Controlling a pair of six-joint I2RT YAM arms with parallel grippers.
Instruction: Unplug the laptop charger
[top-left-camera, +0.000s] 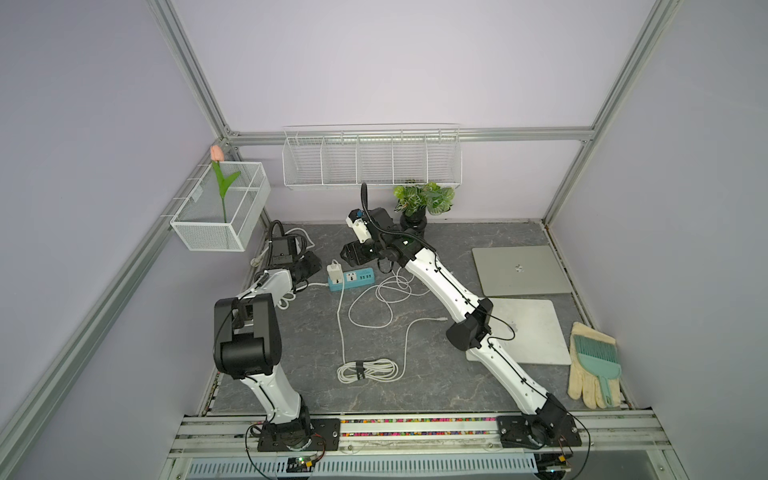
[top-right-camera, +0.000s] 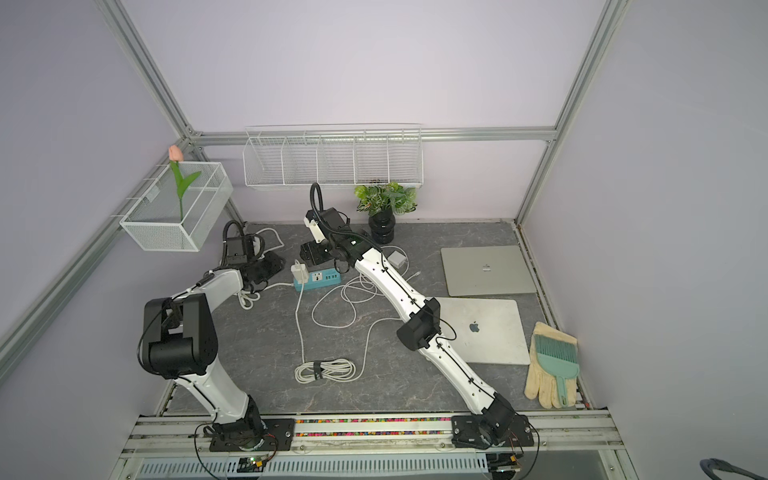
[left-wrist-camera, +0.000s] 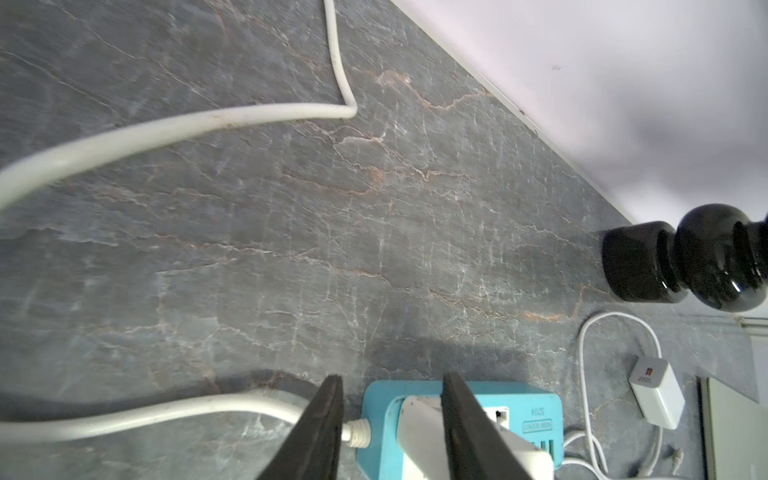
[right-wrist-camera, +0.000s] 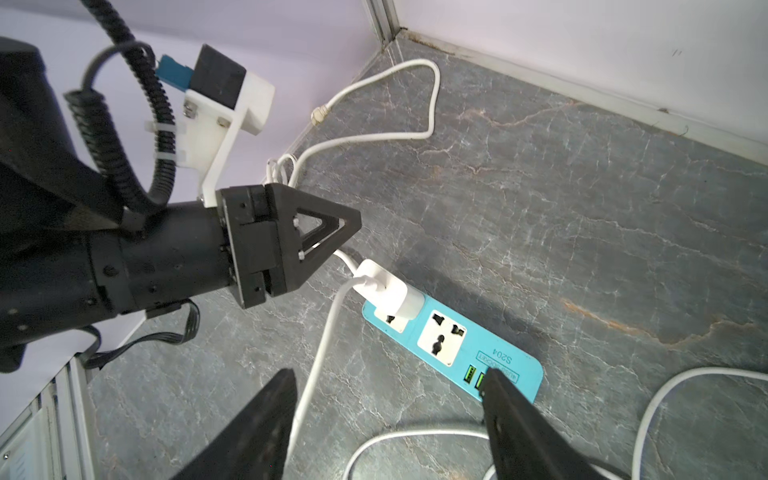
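The white charger (right-wrist-camera: 396, 294), its white cord attached, sits plugged into the end socket of the blue power strip (right-wrist-camera: 512, 361). My left gripper is open; in the left wrist view its fingers appear in front of the charger (left-wrist-camera: 424, 432). From the right wrist view, that gripper's tip is just left of the charger and above it, with a gap between them. My right gripper is also open and empty, over the strip's area. From the top left view the charger (top-left-camera: 334, 273) lies between and slightly below both grippers.
A bundled white cable (top-left-camera: 366, 370) lies at the front. Loose white cords (top-left-camera: 392, 297) spread right of the strip. A black-potted plant (top-left-camera: 412, 220) stands behind. Two laptops (top-left-camera: 520, 270), gloves and a brush (top-left-camera: 598, 358) occupy the right side.
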